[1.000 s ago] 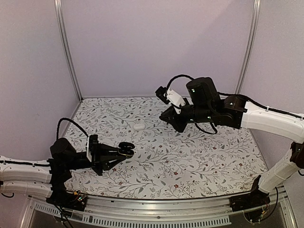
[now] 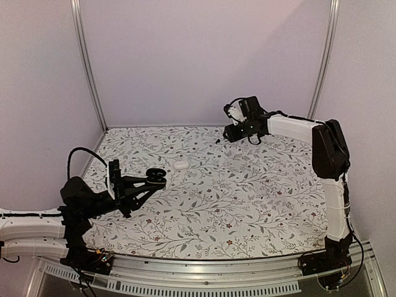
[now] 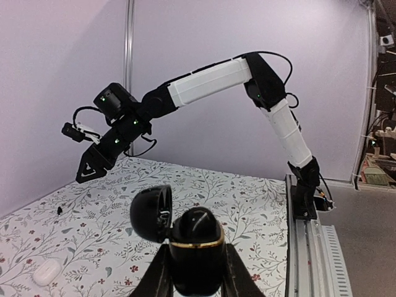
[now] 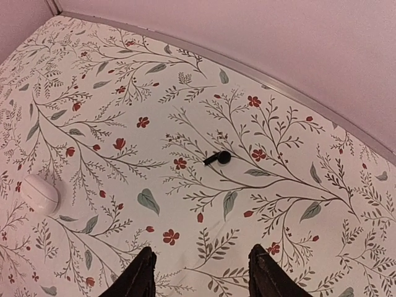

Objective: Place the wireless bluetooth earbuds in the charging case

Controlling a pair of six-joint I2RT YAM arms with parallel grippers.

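Note:
A black charging case (image 3: 198, 247) with a gold rim has its rounded lid (image 3: 148, 213) swung open. My left gripper (image 2: 153, 184) is shut on this case, holding it above the front left of the table; the inside cannot be made out. One black earbud (image 4: 223, 157) lies on its side on the patterned table, its stem pointing left in the right wrist view. At the back of the table, my right gripper stands open and empty, its fingers (image 4: 141, 272) apart below the earbud in that view. No second earbud can be made out.
A white oval object (image 2: 181, 165) rests on the table between the held case and the earbud. The back wall (image 2: 204, 68) rises close behind the earbud. The table's middle and right front are bare.
My right gripper has moved toward the back of the table. My left gripper, with the case, has shifted slightly left and toward the back.

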